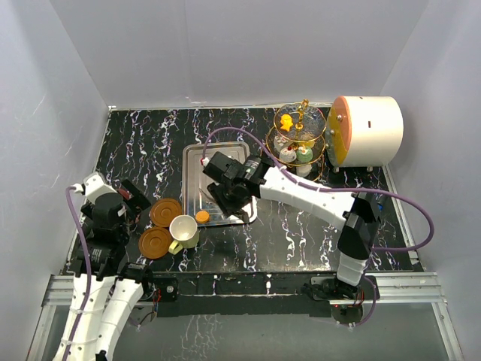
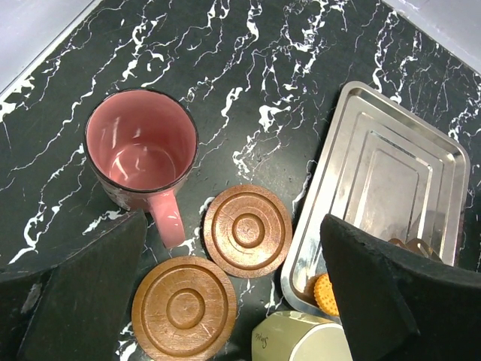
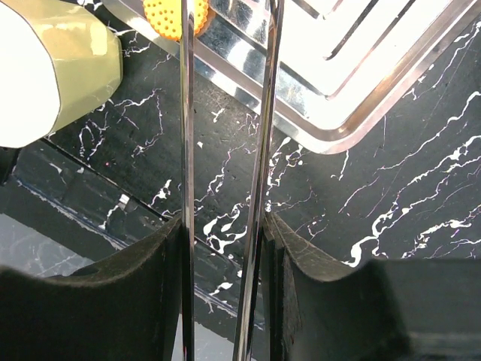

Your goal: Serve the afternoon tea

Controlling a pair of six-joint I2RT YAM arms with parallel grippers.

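Metal tongs (image 3: 188, 150) are clamped in my right gripper, their two long arms reaching over the tray (image 1: 192, 159). At the tray's front left corner lies an orange cookie (image 1: 202, 216); one tong arm crosses in front of this cookie (image 3: 169, 16) in the right wrist view. Whether the tongs touch it is unclear, as their tips are out of that view. My left gripper is open over the left side, beside a pink mug (image 2: 139, 143) whose handle points between its fingers. A pale yellow mug (image 1: 185, 230) stands upright.
Two wooden coasters, one (image 1: 166, 212) behind the other (image 1: 155, 243), lie left of the yellow mug. A gold tiered stand (image 1: 304, 139) with small figures and a white drum-shaped oven (image 1: 368, 131) occupy the back right. Front right counter is free.
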